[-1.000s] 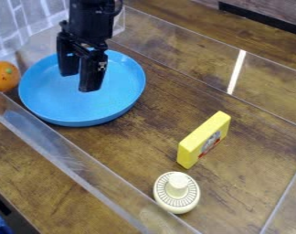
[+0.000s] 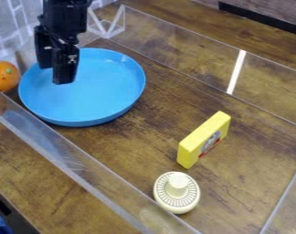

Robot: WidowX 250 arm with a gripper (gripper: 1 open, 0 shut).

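My gripper (image 2: pixel 58 58) hangs over the left part of a blue plate (image 2: pixel 96 105), its dark fingers spread open with nothing seen between them. An orange round object (image 2: pixel 5 77) sits just left of the plate, close to the gripper. A yellow box (image 2: pixel 203 139) stands on the wooden table to the right. A white round object with a knob (image 2: pixel 177 192) lies near the front.
Clear bars or walls (image 2: pixel 89 178) run along the front left and behind the plate. The wooden table (image 2: pixel 199 91) has free room between the plate and the yellow box and at the back right.
My gripper has moved left and a little up over the plate, toward the orange object's side. The objects on the table have not moved.
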